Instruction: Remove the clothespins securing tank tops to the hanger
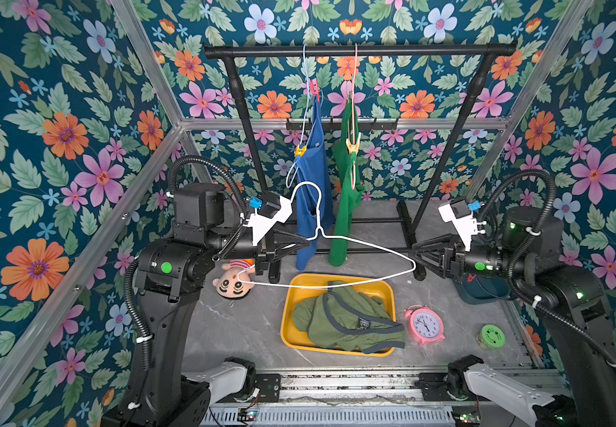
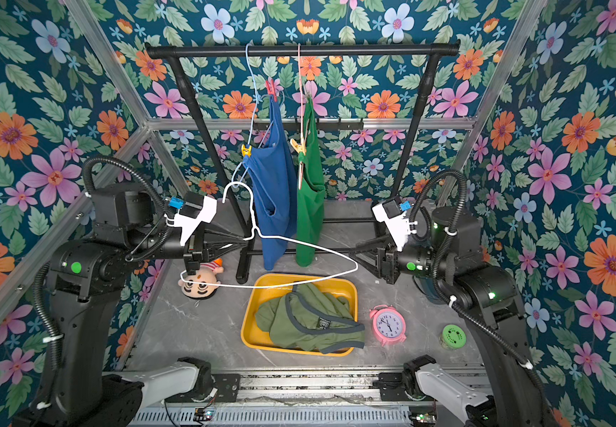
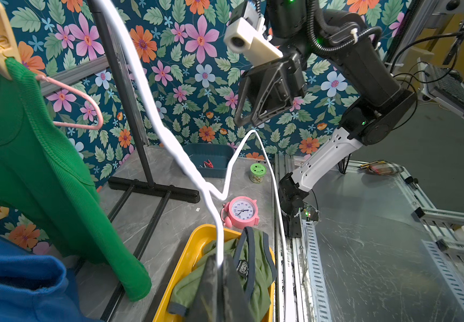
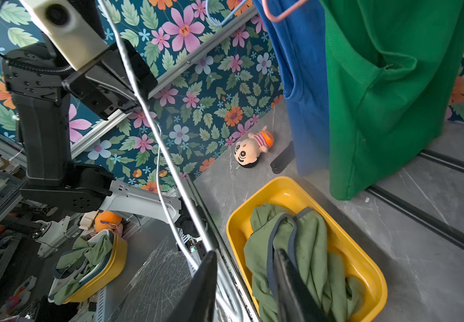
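Note:
A bare white hanger (image 1: 364,240) hangs in the air between my arms, with no clothespin or cloth visible on it. Shut on its thin bar near the neck is my left gripper. My right gripper stands open, and the hanger's right corner (image 4: 236,314) appears in the gap between its fingers. Below, an olive tank top (image 1: 350,320) lies in the yellow tray (image 1: 286,331). On the rack hang a blue tank top (image 1: 315,178) with a yellow clothespin (image 1: 300,151) and a red clothespin (image 1: 313,87), and a green tank top (image 1: 341,227) with a pale clothespin (image 1: 352,145).
The black rack (image 1: 421,49) stands behind. A pink alarm clock (image 1: 425,325) is right of the tray, with a green-lidded jar (image 1: 491,336) farther right. A teal bin (image 3: 210,158) holds red clothespins (image 3: 207,163). A doll (image 4: 250,150) lies left of the tray.

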